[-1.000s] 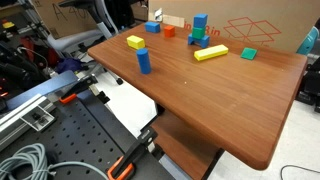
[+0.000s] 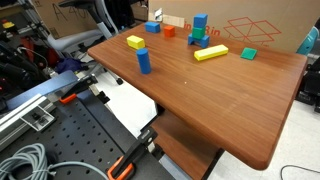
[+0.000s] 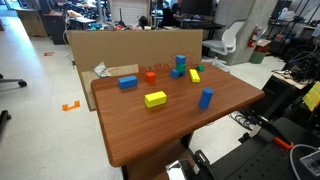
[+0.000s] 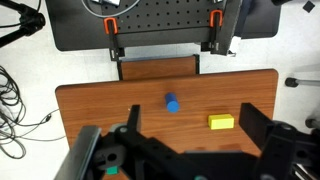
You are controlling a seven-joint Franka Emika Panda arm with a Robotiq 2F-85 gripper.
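A blue cylinder (image 2: 144, 62) stands upright near the table's front edge. In the wrist view its blue top (image 4: 172, 102) shows beyond and between the fingers. My gripper is open above the table, with its dark fingers wide apart and nothing held. A yellow block (image 2: 136, 42) lies farther left in exterior view 1; it also shows in exterior view 2. Toward the back stands a stack of blue and green blocks (image 2: 200, 22). A long yellow block (image 2: 212, 53) lies in front of it, and a flat green piece (image 2: 249, 53) is to the right.
A red block (image 3: 151, 76) and a blue block (image 3: 127, 82) lie near the cardboard panel (image 3: 110, 50) behind the table. The wooden table (image 2: 230, 95) is bare at the right in exterior view 1. A black frame with clamps (image 4: 165, 28) borders its front side.
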